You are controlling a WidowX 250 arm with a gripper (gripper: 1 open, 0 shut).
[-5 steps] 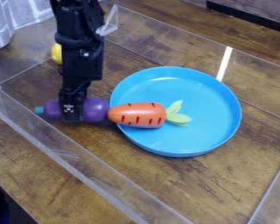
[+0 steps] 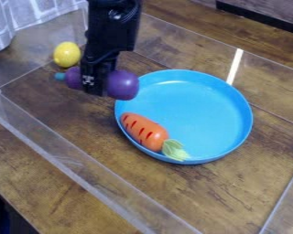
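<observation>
My black gripper (image 2: 98, 75) is shut on a purple toy vegetable (image 2: 120, 85) with a teal tip, like an eggplant, raised over the wooden table at the left of a blue plate (image 2: 214, 114). A toy carrot (image 2: 144, 131), orange with dark marks and pale green leaves, lies on the front left part of the plate, its leaves toward the front.
A yellow lemon-like toy (image 2: 66, 53) sits at the upper left, behind the gripper. A white object (image 2: 0, 20) stands at the top left corner. A clear strip runs along the left foreground. The table (image 2: 234, 201) is bare at the front and right.
My gripper has risen with the purple toy and moved slightly right. The carrot has turned, so its leaves now point toward the front instead of to the right.
</observation>
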